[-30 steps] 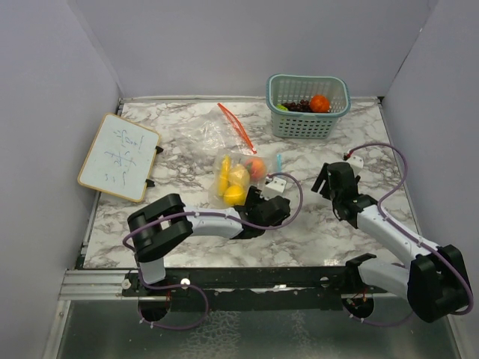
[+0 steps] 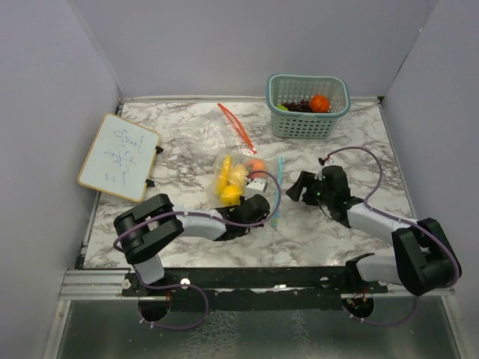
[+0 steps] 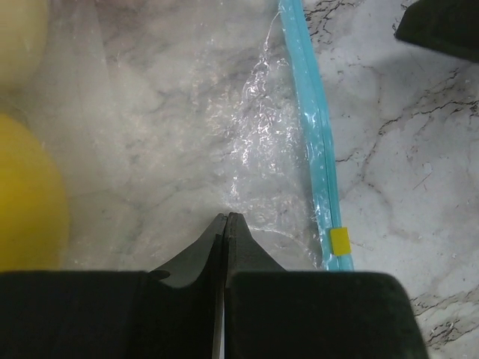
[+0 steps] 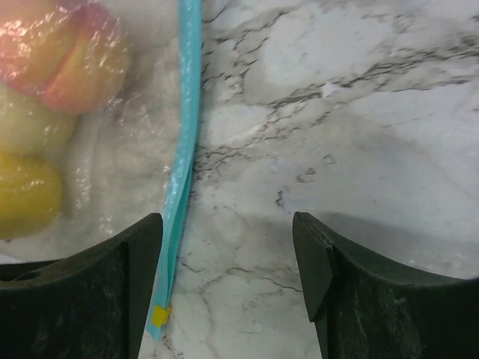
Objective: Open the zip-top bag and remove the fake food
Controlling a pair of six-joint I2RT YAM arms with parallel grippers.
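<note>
The clear bag (image 2: 224, 166) lies mid-table holding a yellow banana (image 2: 223, 173), a tan item (image 2: 237, 176), a yellow round item (image 2: 230, 193) and an orange-red item (image 2: 256, 166). Its blue zip (image 3: 318, 149) runs along the right side, with a yellow slider (image 3: 340, 241). My left gripper is shut over the clear plastic beside the zip, nothing visible between its tips. My right gripper is open just right of the bag, its fingers either side of bare table and near the zip's lower end.
A basket (image 2: 307, 131) with fruit stands at the back right. An empty bag with red zip (image 2: 209, 131) lies behind the filled one. A whiteboard (image 2: 116, 161) is at the left. Bare table shows at front left and right.
My right gripper has moved left toward the bag's zip and somewhat lower in the top view. My left gripper has shifted slightly left.
</note>
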